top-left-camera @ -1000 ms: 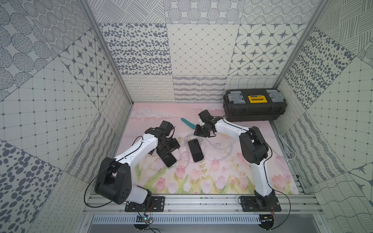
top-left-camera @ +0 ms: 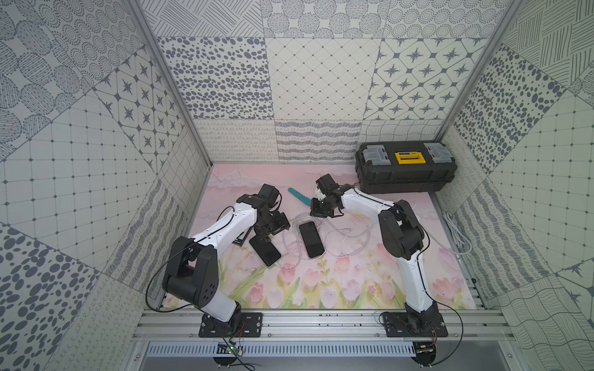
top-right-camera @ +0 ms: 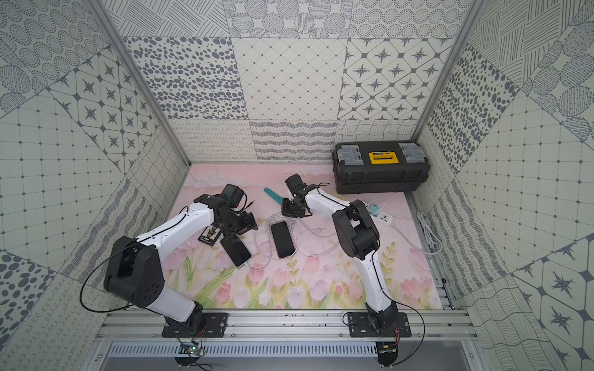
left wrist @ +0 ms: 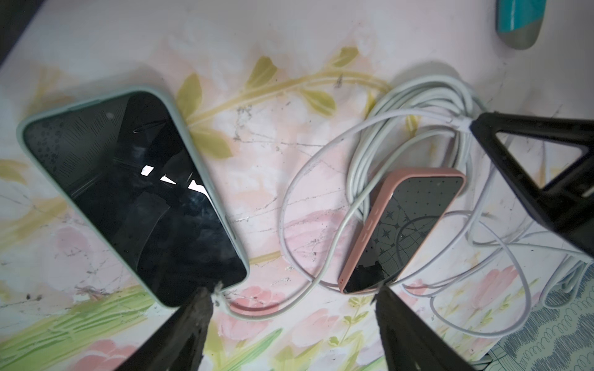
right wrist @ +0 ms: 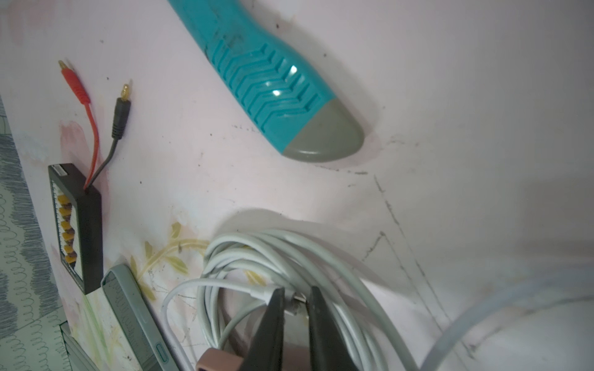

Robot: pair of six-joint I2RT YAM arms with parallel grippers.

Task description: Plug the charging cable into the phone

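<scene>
A phone in a pale blue-green case point(left wrist: 133, 191) lies left of a pink-cased phone point(left wrist: 402, 228). White charging cable point(left wrist: 290, 198) lies coiled and looped around the pink one; one loop runs to the lower edge of the blue-green phone. My left gripper hangs open above the phones, nothing between its fingers. My right gripper is low over the coil, its fingers close together at a white cable connector point(right wrist: 266, 293) with a metal tip; whether it grips the connector I cannot tell.
A teal-handled tool point(right wrist: 266, 92) lies behind the coil. A black device with red and black leads point(right wrist: 86, 247) lies at the left. A toolbox point(top-left-camera: 405, 167) fills the back right, with a white power strip point(top-right-camera: 380, 216) in front. The back left is clear.
My left arm has risen and shifted slightly up and to the right in the top left view. The right arm has hardly moved.
</scene>
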